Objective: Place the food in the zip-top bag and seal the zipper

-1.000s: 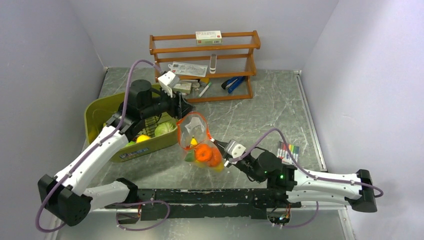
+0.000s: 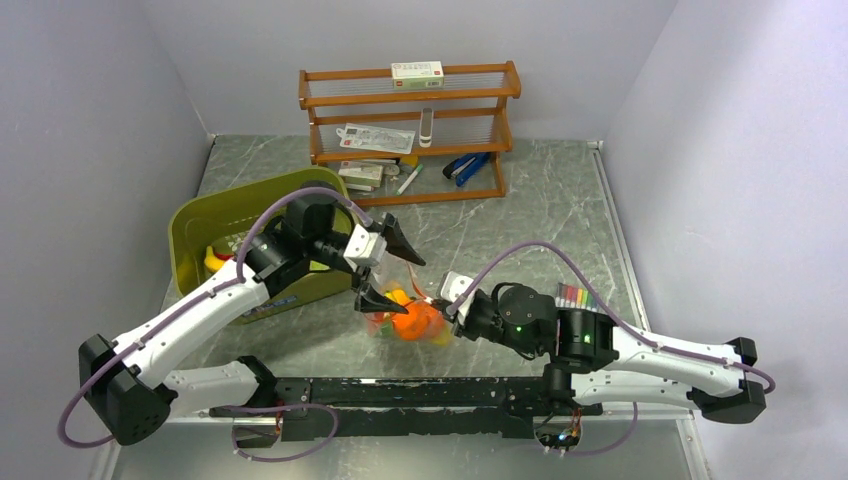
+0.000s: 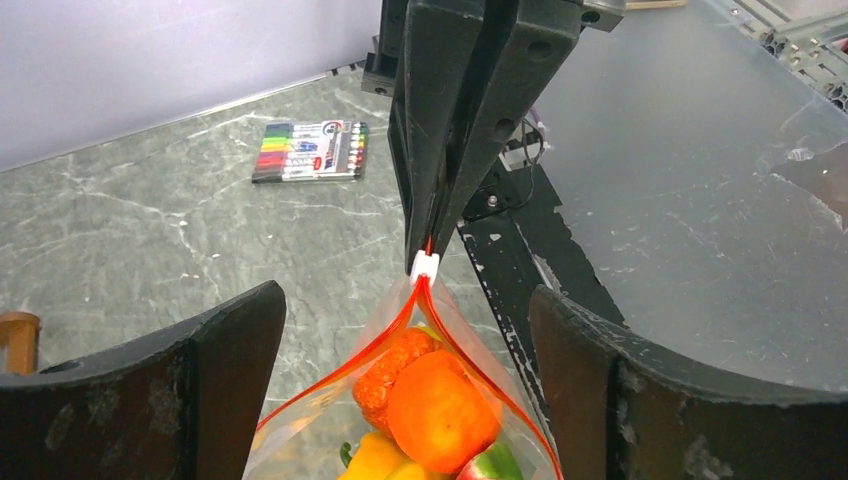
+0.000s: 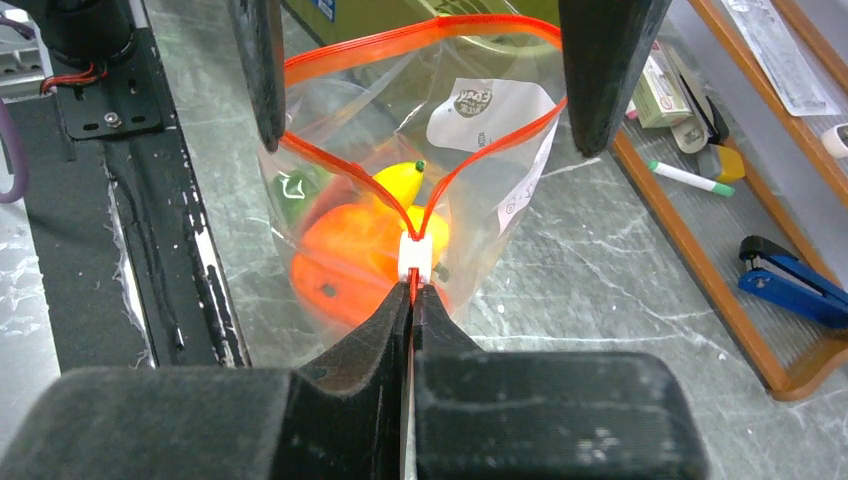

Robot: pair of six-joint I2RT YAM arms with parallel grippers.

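Observation:
A clear zip top bag (image 4: 500, 105) with an orange zipper edge stands with its mouth spread. Inside it are an orange fruit (image 3: 437, 412), a yellow pepper (image 3: 380, 458) and other food pieces. A white slider (image 3: 424, 266) sits at the near corner of the zipper. My right gripper is shut on the orange zipper end just behind that slider. My left gripper (image 2: 414, 287) is open over the bag, and its fingers (image 4: 612, 75) stand wide apart on either side of the mouth with nothing gripped between them.
On the left stands a green bin (image 2: 185, 235) holding more food, partly hidden by my left arm. A wooden rack (image 2: 310, 100) with boxes and a blue stapler (image 2: 468, 168) is at the back. Marker pens (image 2: 577, 297) lie at the right; the table between is free.
My left gripper has opened and turned, coming from beside the bin's far right corner to above the bag. The right arm has shifted slightly, still at the zipper end.

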